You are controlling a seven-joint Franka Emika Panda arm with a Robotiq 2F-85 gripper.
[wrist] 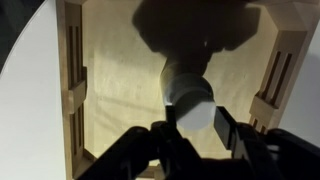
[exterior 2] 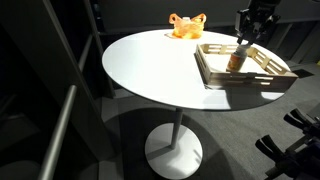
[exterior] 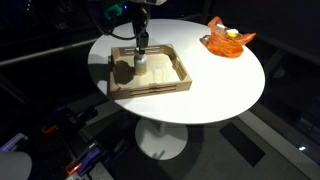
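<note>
A small bottle (exterior: 140,64) with a white cap and an orange-brown body is in the wooden tray (exterior: 150,92), upright or nearly so. From above, in the wrist view, its round white cap (wrist: 194,108) shows between the two dark fingertips. My gripper is shut on the bottle at its cap end. In exterior view 2 the gripper (exterior 2: 244,42) comes down on the top of the bottle (exterior 2: 238,60). Whether the bottle's base touches the tray floor cannot be told.
Low slatted walls of the tray surround the bottle closely on the left; the tray's right part is empty. An orange bag (exterior: 228,42) with something yellow and white in it lies toward the back of the white round table (exterior: 225,85). Bare tabletop lies between.
</note>
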